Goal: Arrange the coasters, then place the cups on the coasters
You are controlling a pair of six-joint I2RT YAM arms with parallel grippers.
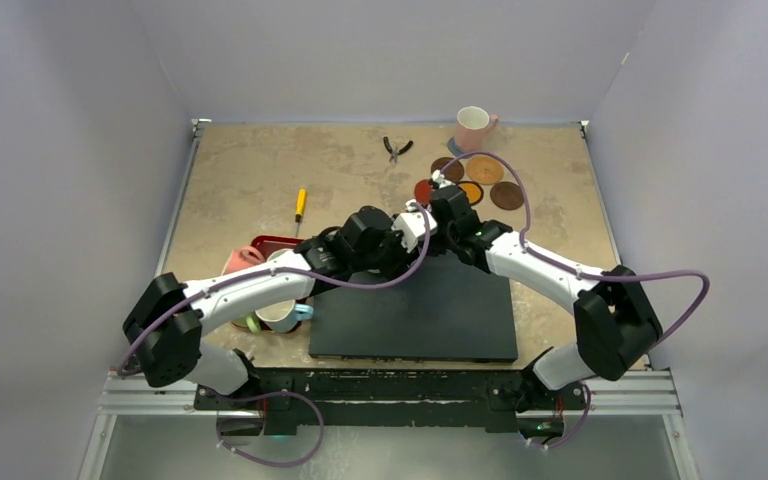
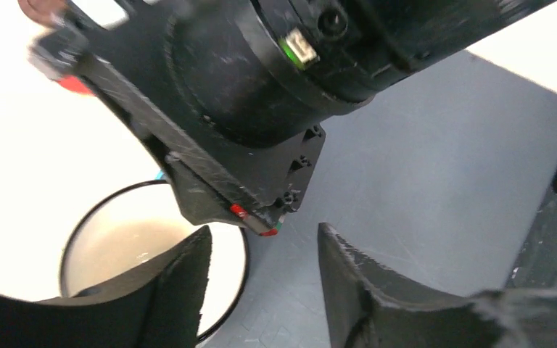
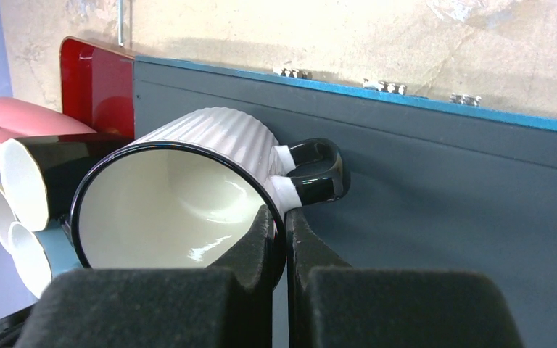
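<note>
A white ribbed cup (image 3: 210, 127) with a black rim and a black-and-white handle hangs tilted over the dark board. My right gripper is shut on its rim wall, the handle just beyond. In the left wrist view the cup's pale inside (image 2: 127, 228) shows beside my left gripper, which stands open with its fingers apart and nothing gripped. From above, both arms hide most of the cup. Behind the right arm lie several round coasters: brown (image 1: 507, 195), orange (image 1: 484, 169), and a red one (image 1: 423, 191) partly covered.
A pink cup (image 1: 472, 128) stands on a blue-grey coaster at the back. Pliers (image 1: 396, 149) and a yellow screwdriver (image 1: 301, 204) lie on the table. Left of the dark board (image 1: 410, 320), several cups crowd a red tray (image 1: 272, 241). The two grippers are very close together.
</note>
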